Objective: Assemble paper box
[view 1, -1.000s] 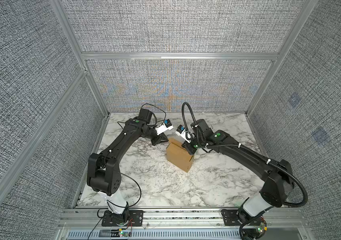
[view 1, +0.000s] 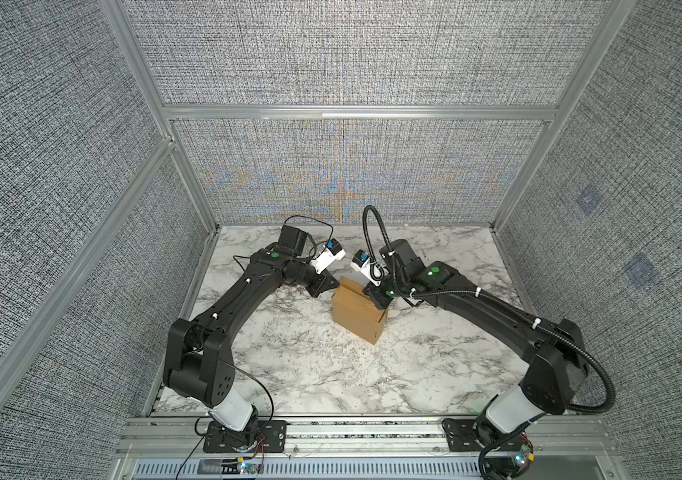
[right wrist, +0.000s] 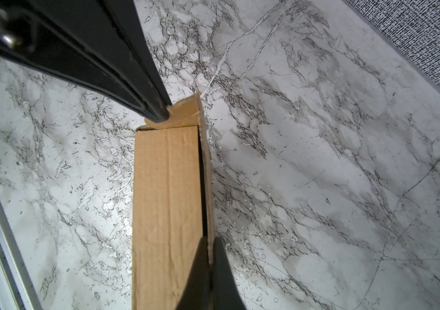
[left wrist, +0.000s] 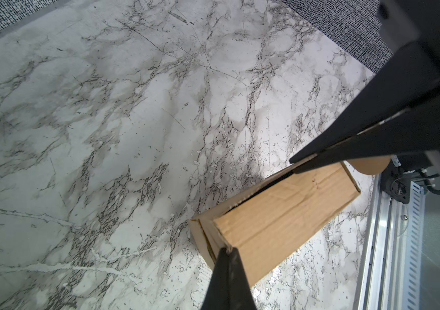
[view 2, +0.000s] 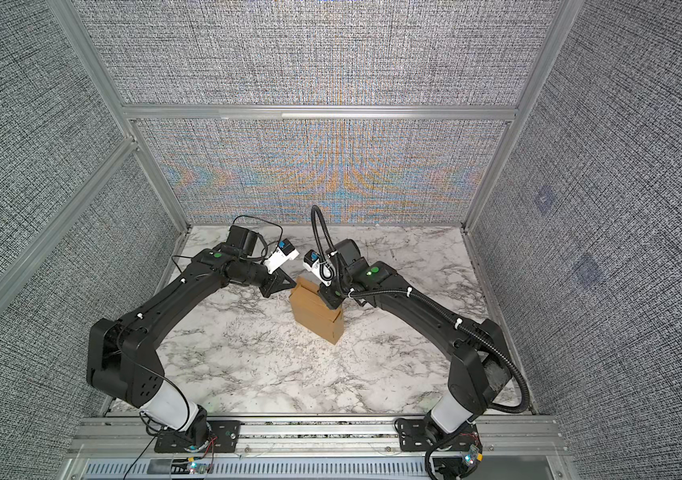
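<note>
The brown cardboard box (view 1: 355, 318) stands on the marble table, a narrow closed flap on top with a dark slit along one long edge. My left gripper is shut, its tip at one end of the top, by a small end flap (right wrist: 181, 116). My right gripper is also shut, lying over the slit at the long edge; in the left wrist view its dark fingers reach in from the upper right. Whether any cardboard edge sits between its fingertips is unclear.
Bare marble table (view 1: 277, 360) surrounds the box on all sides. Fabric walls and metal rails bound the workspace, and the front rail (view 2: 317, 428) carries both arm bases.
My left arm has shifted slightly, its elbow moving leftward and its wrist lowering a little at the box's end. The right arm and the box look almost unchanged.
</note>
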